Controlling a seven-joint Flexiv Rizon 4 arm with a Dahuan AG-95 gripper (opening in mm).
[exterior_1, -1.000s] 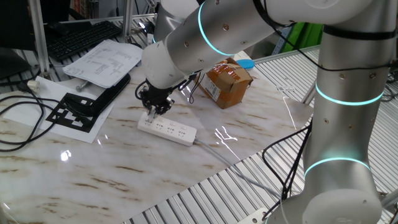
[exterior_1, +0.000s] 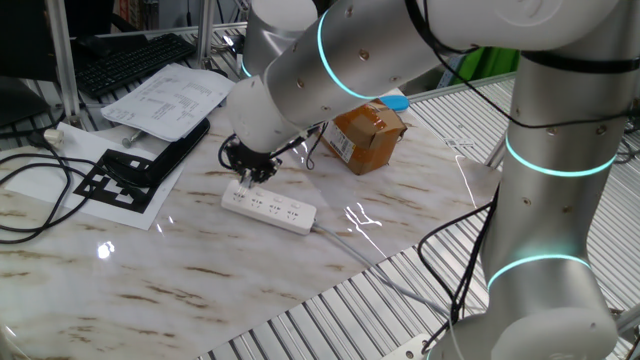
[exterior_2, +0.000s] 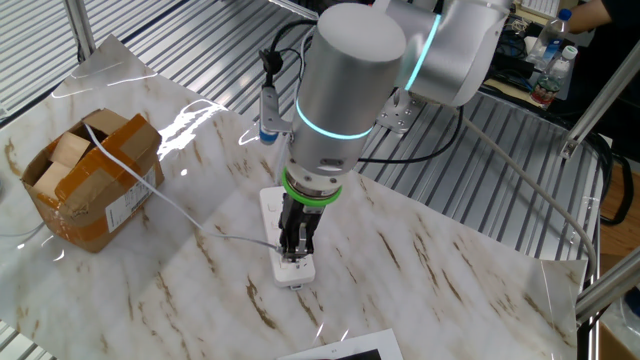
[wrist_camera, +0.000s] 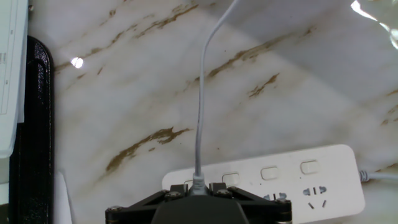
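Observation:
A white power strip (exterior_1: 270, 208) lies flat on the marbled table, its sockets facing up. My gripper (exterior_1: 246, 183) points down at one end of it, at the socket farthest from the strip's own cord. In the wrist view, a pale plug (wrist_camera: 198, 183) with a thin grey cable (wrist_camera: 201, 93) sits between the fingertips, and my gripper looks shut on it. The gripper's body hides the plug's lower part, so how deep it sits in the socket cannot be seen. From the opposite side, the gripper (exterior_2: 294, 252) covers that end of the strip (exterior_2: 293, 273).
An open cardboard box (exterior_2: 95, 185) stands on the table, with the thin cable passing across it. Papers (exterior_1: 168, 100), a black tray-like object (exterior_1: 185, 155) and a printed marker sheet (exterior_1: 120, 182) lie beyond the strip's socket end. The table's front is clear.
The arm's wrist has shifted very slightly while the gripper stays at the same end of the strip. The strip and box have not moved.

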